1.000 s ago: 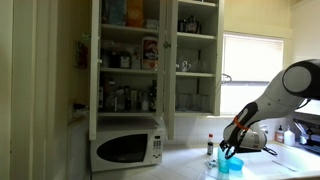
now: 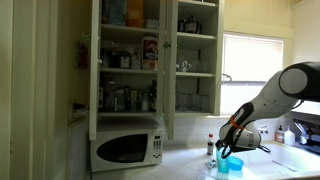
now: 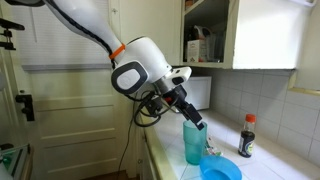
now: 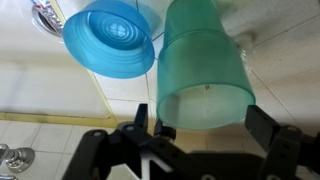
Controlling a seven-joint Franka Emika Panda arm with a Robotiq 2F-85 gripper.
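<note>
A teal translucent cup (image 3: 194, 143) stands on the counter, and a blue bowl (image 3: 220, 170) sits beside it. Seen from above in the wrist view, the cup (image 4: 205, 75) shows its open mouth towards my gripper, and the bowl (image 4: 112, 38) lies to the upper left. The fingers stand wide apart, one finger on each side of the cup's mouth, with no grip on it visible. In exterior view 1 my gripper (image 2: 227, 147) is close by the cup (image 2: 223, 163); exact contact cannot be made out.
A dark bottle with a red cap (image 3: 247, 136) stands behind the bowl. The microwave (image 2: 126, 148) sits at the left of the counter, under open shelves (image 2: 132, 75). A small clear item (image 3: 212, 147) is near the cup.
My arm has shifted slightly left in exterior view 1, bringing the gripper over towards the cup. The cup and bowl appear unmoved.
</note>
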